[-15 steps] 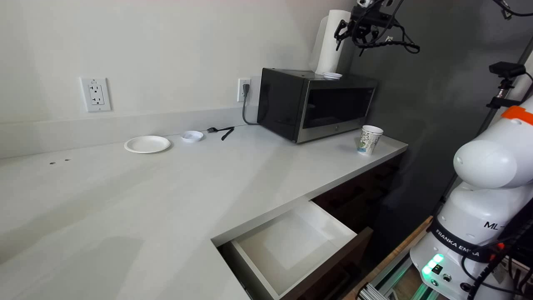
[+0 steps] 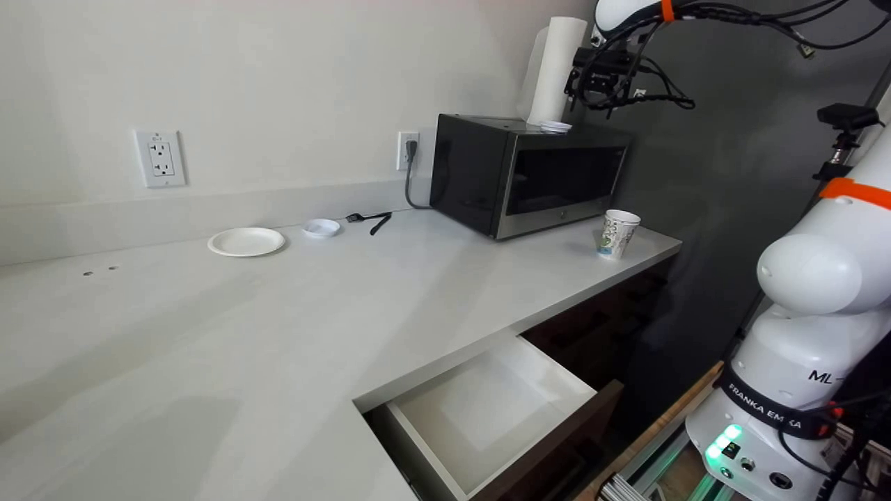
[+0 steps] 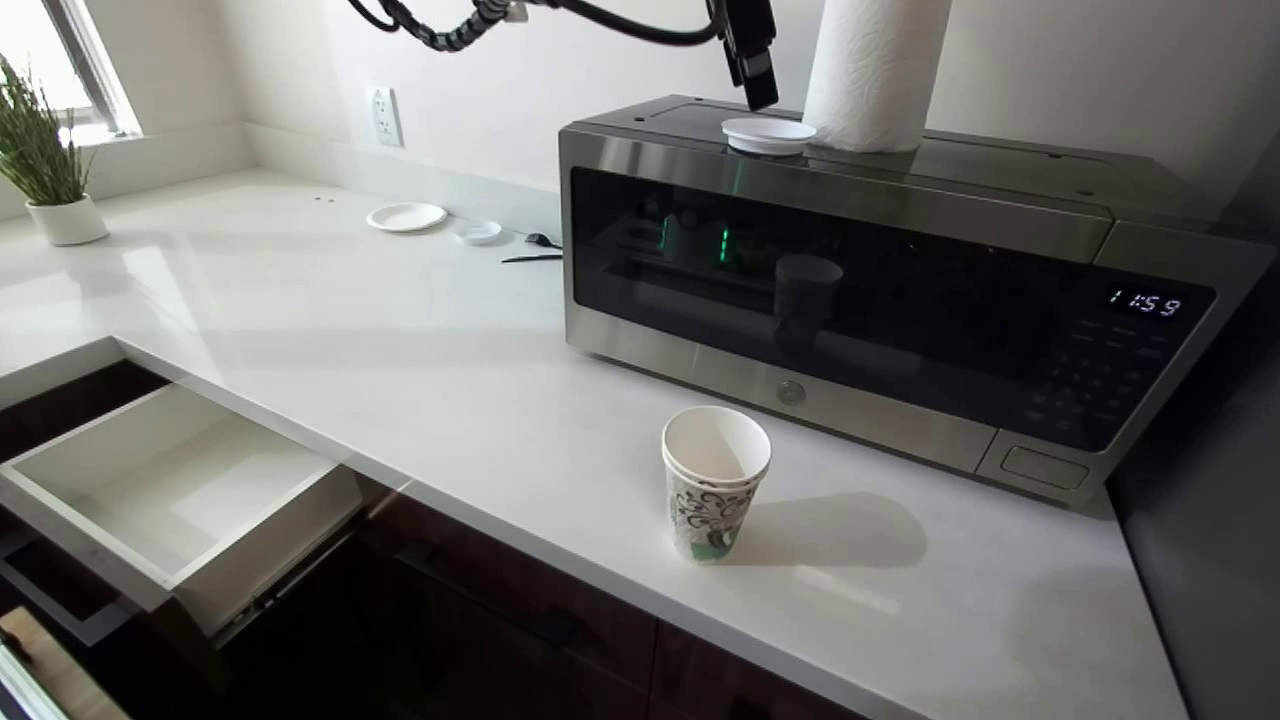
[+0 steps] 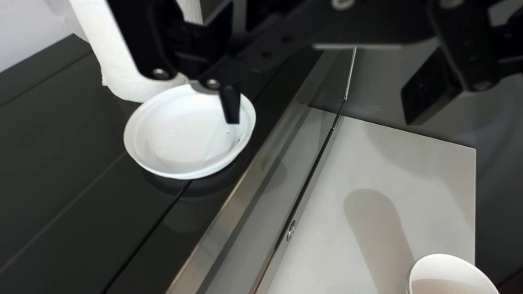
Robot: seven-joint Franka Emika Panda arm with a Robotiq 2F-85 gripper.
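White shallow lids or dishes (image 4: 188,134), seemingly stacked, lie on the front edge of the microwave's dark top. My gripper is open, its fingers wide apart and nothing between them. One fingertip (image 4: 230,110) appears over the dish in the wrist view; the other is off to the right, past the microwave's front edge. Exterior view 2 shows a dark finger (image 3: 758,84) just above the dish (image 3: 769,134), with a gap between. In exterior view 1 the gripper (image 2: 589,104) hangs above the microwave (image 2: 534,171), partly hidden by cables.
A paper towel roll (image 3: 876,72) stands right behind the dish. Patterned paper cups (image 3: 714,492) stand nested before the microwave. Farther left lie a plate (image 2: 246,242), a small dish (image 2: 321,228) and black cutlery (image 2: 380,221). The open drawer (image 2: 493,409) is empty.
My gripper has come down nearer to the microwave top and the dish. The dish, the cups and the drawer stay where they were.
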